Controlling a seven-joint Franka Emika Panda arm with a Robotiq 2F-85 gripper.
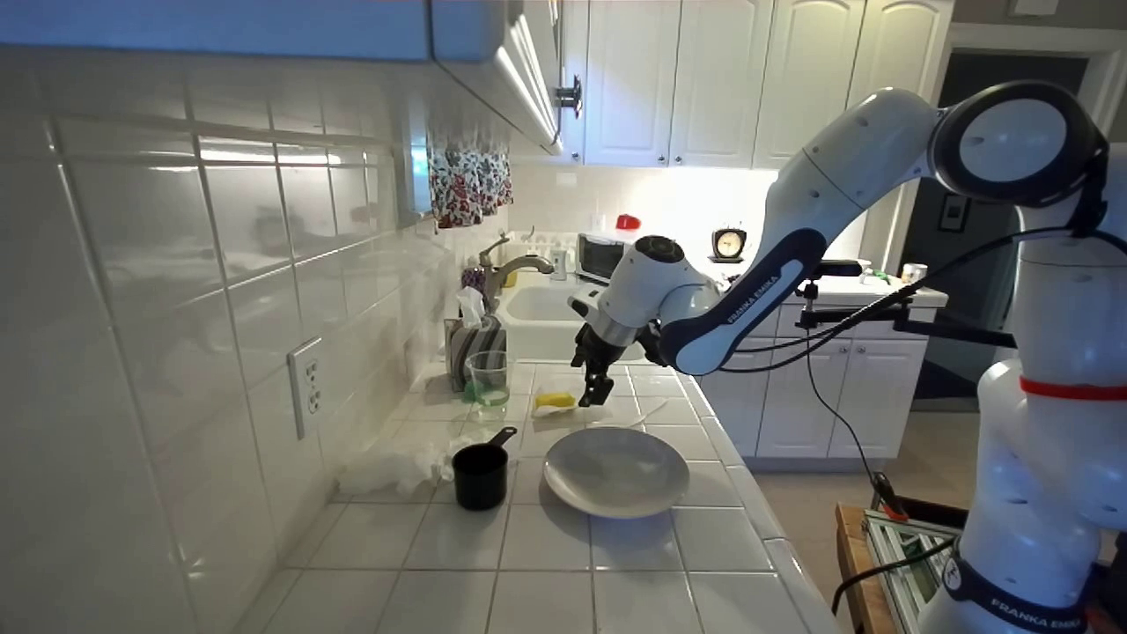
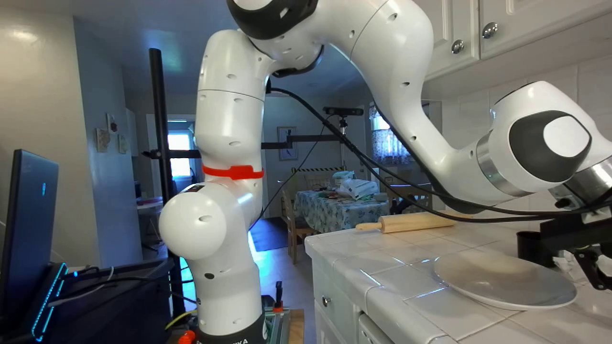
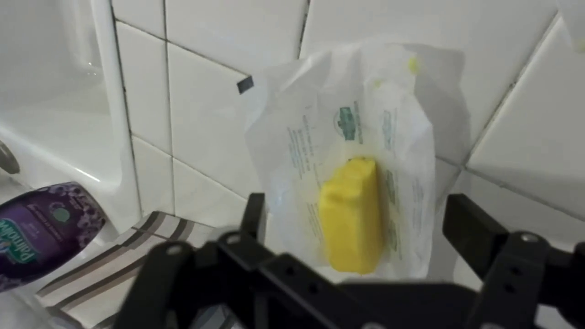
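Note:
A yellow block, perhaps butter, lies on its crumpled white wrapper on the tiled counter. My gripper is open above it, one black finger to each side of the block and apart from it. From the first exterior view, the gripper hangs just above the counter beside the yellow block. Nearer that camera sits an empty grey plate, which the second exterior view also shows. A black measuring cup stands to the plate's left.
A clear cup and a striped box stand along the wall. The sink lies behind. A purple soap bottle is at the left of the wrist view. A rolling pin rests at the counter's far end.

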